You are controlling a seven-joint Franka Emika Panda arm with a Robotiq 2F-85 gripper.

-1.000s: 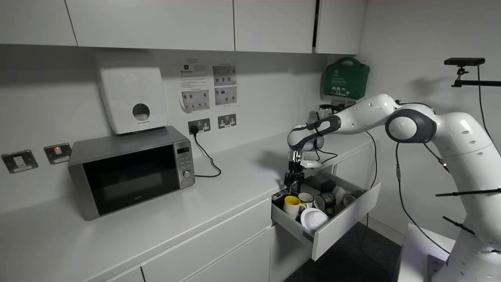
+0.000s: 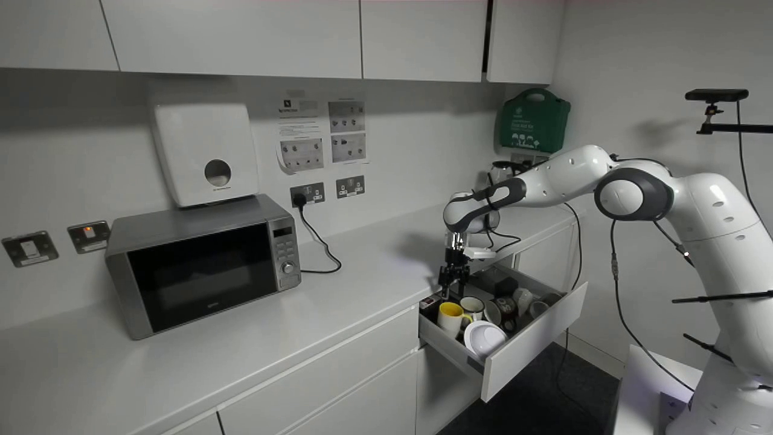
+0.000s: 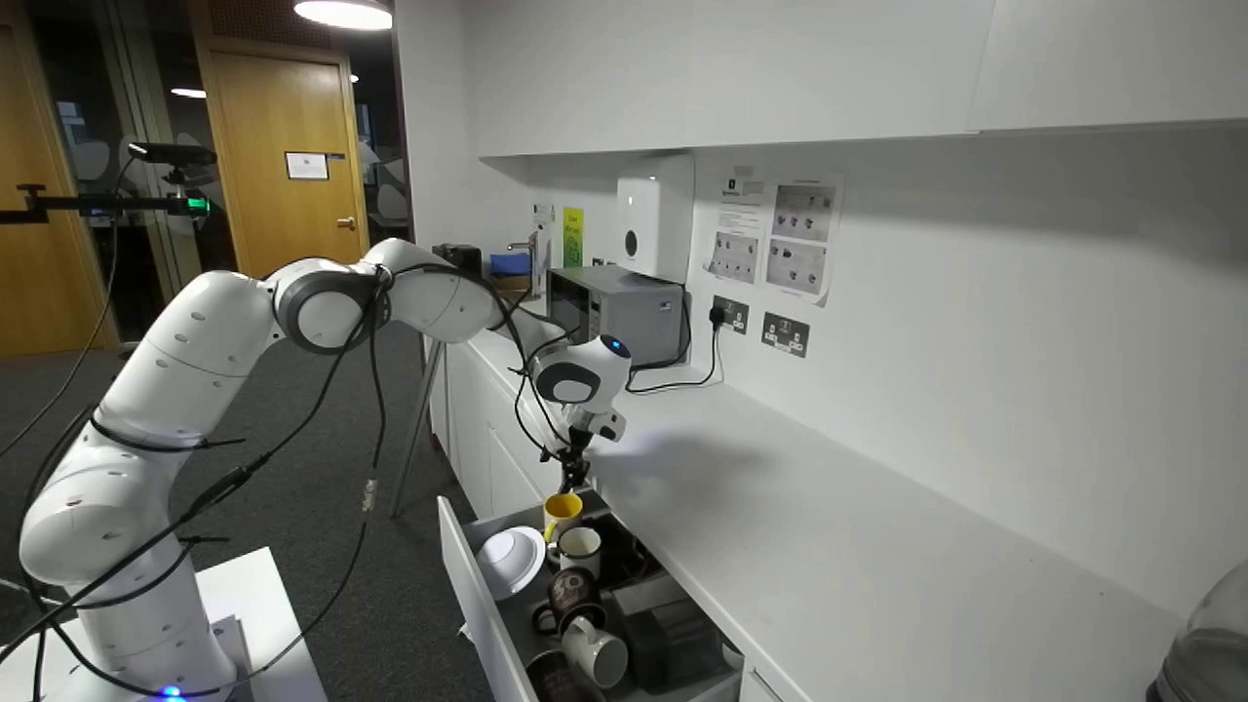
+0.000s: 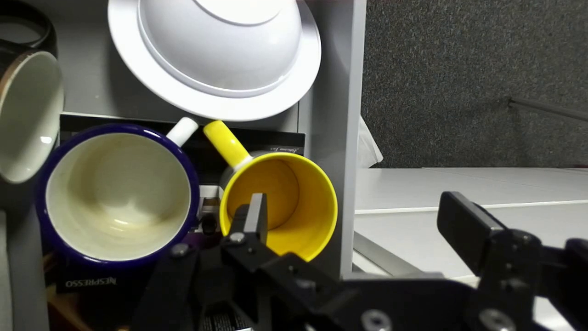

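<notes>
Below my gripper stands a mug with a yellow inside [image 4: 308, 215], upright at the drawer's side wall. My fingers are wide open and nothing is held. One finger [image 4: 255, 215] appears over the mug's opening in the wrist view; the other finger [image 4: 468, 220] lies beyond the drawer wall. I cannot tell whether the first finger is inside the mug or only above it. A blue-rimmed white mug [image 4: 118, 193] stands beside the yellow one. An upside-down white bowl [image 4: 220, 60] lies by their handles. In exterior view 1 the gripper [image 2: 453, 290] points down over the drawer's rear corner.
The open drawer [image 2: 536, 341] also holds several dark mugs [image 3: 573, 597], a tilted white mug [image 3: 594, 653] and a dark box [image 3: 673, 638]. Counter edge and drawer walls lie close around the gripper. A microwave [image 2: 203, 261] stands on the counter, which is clear between it and the arm.
</notes>
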